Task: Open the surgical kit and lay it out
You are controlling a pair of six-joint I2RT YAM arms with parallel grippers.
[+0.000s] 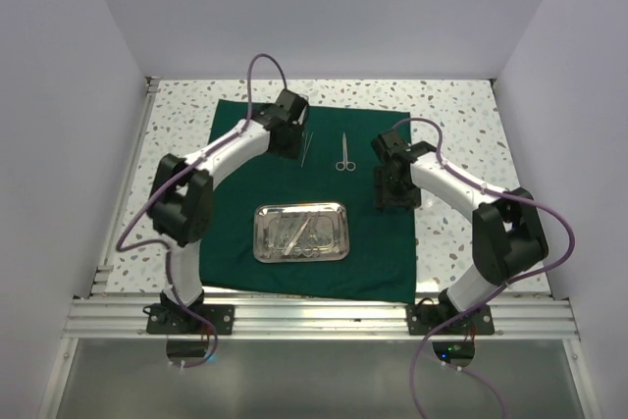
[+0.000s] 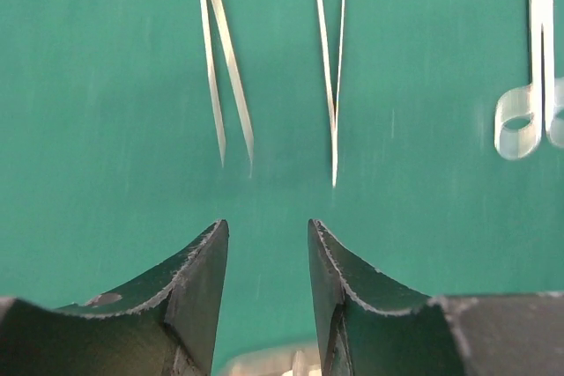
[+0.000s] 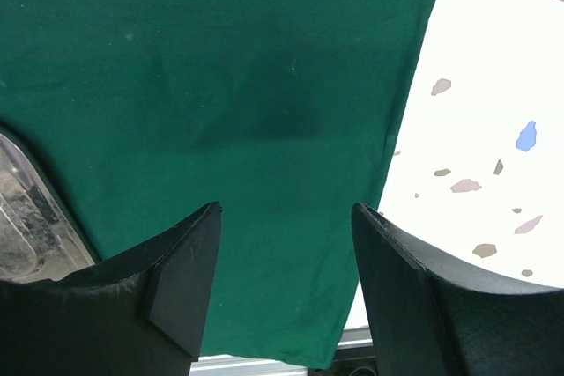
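Observation:
Two slim pairs of tweezers, a left pair (image 2: 233,63) and a right pair (image 2: 333,85), lie side by side on the green cloth (image 1: 378,252) in the left wrist view. To their right rest the scissors (image 1: 345,159), handles toward the front. My left gripper hovers just short of the tweezers' near ends, its fingertips apart and nothing between them. From above, the left arm covers one pair. The metal tray (image 1: 259,242) holds a pale handled tool (image 1: 297,235) and looped handles. Right of it, my right gripper hangs open and empty over bare cloth.
Speckled white table (image 1: 453,115) borders the cloth on both sides. A silver rail (image 1: 319,306) runs along the front. The cloth's right front part is clear, as is the strip between the scissors and the tray.

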